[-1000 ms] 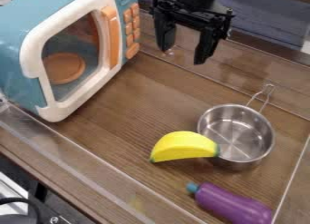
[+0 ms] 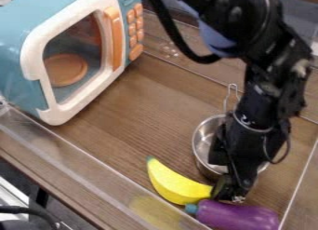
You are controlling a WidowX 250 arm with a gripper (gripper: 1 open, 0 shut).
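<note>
My black gripper point(image 2: 230, 178) is lowered at the right, over the front of the steel pot point(image 2: 207, 136), just right of the yellow banana point(image 2: 174, 183). The purple eggplant point(image 2: 243, 216) lies in front, near the fingertips. The arm hides much of the pot and the space between the fingers, so what is between them cannot be seen.
A toy microwave point(image 2: 56, 38) with an open-framed front and an orange plate inside stands at the back left. The wooden counter point(image 2: 125, 131) is clear in the middle. A clear rim runs along the front left edge.
The gripper has come down from the back of the counter to the front right. The banana now lies at a different angle, and the pot appears shifted slightly left.
</note>
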